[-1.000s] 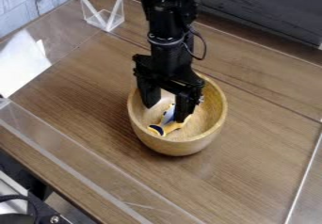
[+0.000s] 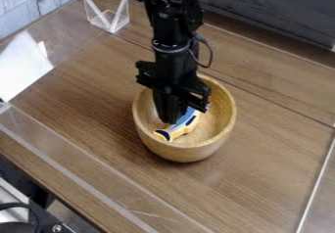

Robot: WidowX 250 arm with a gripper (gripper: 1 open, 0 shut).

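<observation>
A round wooden bowl (image 2: 189,149) stands on the wooden table. Inside it lies a small yellow, blue and black object (image 2: 175,129), partly hidden by my gripper. My black gripper (image 2: 177,109) reaches down from above to the mouth of the bowl, over that object. Its fingers partly cover each other, and I cannot tell whether anything is between them.
A clear wireframe piece (image 2: 109,12) stands at the back left, and a white sheet (image 2: 19,66) is at the left edge. The wooden table (image 2: 268,168) is clear to the right and front of the bowl.
My gripper has risen a little and narrowed in outline, uncovering more of the blue part of the object in the bowl.
</observation>
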